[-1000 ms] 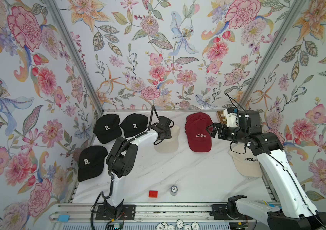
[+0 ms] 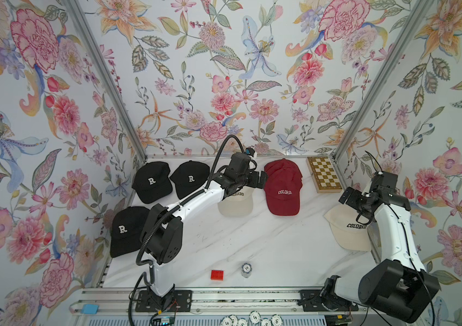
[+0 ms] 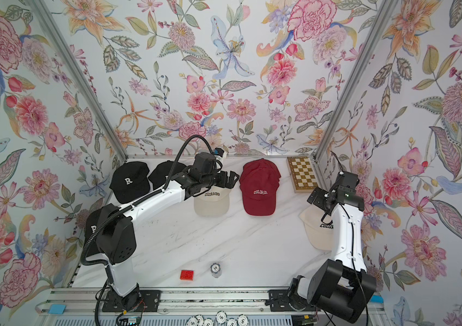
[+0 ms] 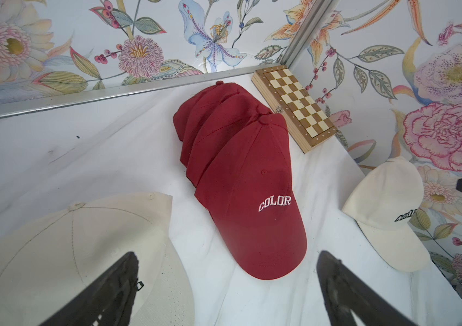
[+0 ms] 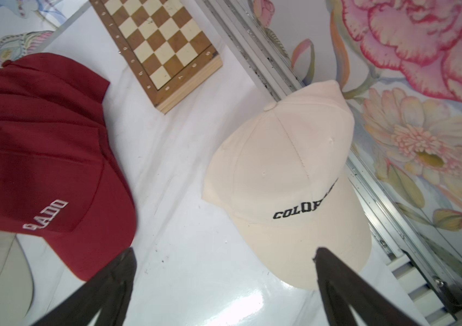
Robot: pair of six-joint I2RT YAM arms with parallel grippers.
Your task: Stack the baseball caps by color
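Note:
A stack of maroon caps (image 2: 282, 187) sits at the back, right of the middle. Left of it lies a cream cap (image 3: 211, 202), with my left gripper (image 2: 258, 180) open above its right part and nothing between the fingers. In the right wrist view another cream cap (image 5: 290, 179) rests at the table's right edge. Over its upper left side my right gripper (image 2: 352, 198) hangs open and empty. Two black caps (image 2: 152, 182) (image 2: 190, 178) lie side by side at the back left, and a third black cap (image 2: 127, 231) lies nearer the front along the left edge.
At the back right corner stands a wooden chessboard (image 2: 325, 175). A red block (image 2: 217, 275) and a small round grey item (image 2: 246, 269) lie near the front edge. The table's middle and front right are bare.
My left gripper has risen from the cream cap and moved right toward the maroon stack. The right arm has drawn back rightward and lower, over the right cream cap.

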